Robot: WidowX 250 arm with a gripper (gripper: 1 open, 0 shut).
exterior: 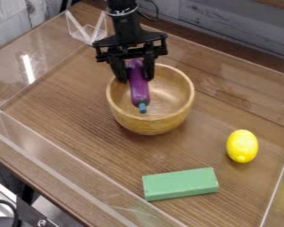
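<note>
My black gripper [135, 62] reaches down from the top into the wooden bowl [170, 106], shut on a purple, elongated object [138, 85] with a teal tip pointing toward the front. The object hangs tilted inside or just over the bowl; whether it touches the bottom is unclear.
A yellow egg-shaped object [241, 145] lies to the right and a green block [180, 183] at the front. The wooden table [56, 106] is clear on the left and back right. A clear plastic piece stands behind at the upper left.
</note>
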